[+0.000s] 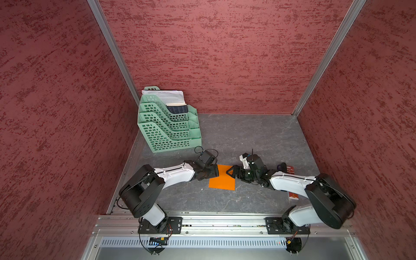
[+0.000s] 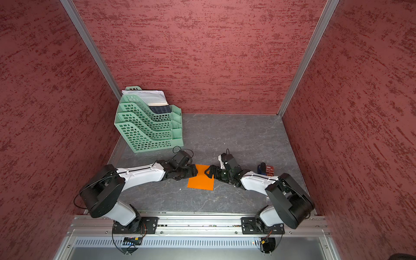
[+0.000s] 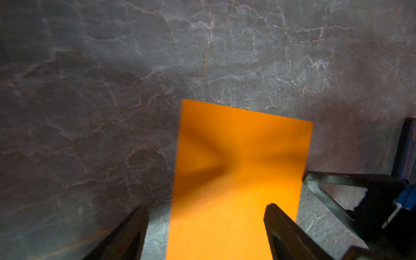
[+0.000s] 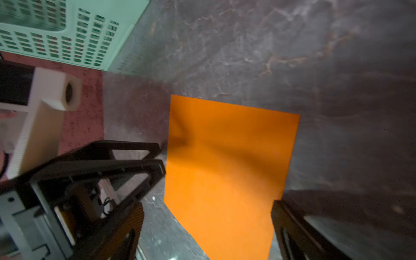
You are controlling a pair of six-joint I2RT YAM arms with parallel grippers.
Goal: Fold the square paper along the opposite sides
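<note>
An orange square of paper (image 1: 221, 182) lies on the grey table between the two grippers; in the left wrist view it looks flat (image 3: 238, 151). My left gripper hovers over the paper's left part, its fingers apart with nothing seen held between them. My right gripper stands at the paper's right side, open, fingers wide apart, with paper visible beneath and between them and not gripped. Each wrist view shows the other gripper's black frame beside the paper's edge.
A green file rack (image 1: 169, 138) with papers stands at back left. A dark object and a red item (image 2: 269, 170) lie at the right, behind the right arm. The table's middle back (image 1: 242, 130) is clear.
</note>
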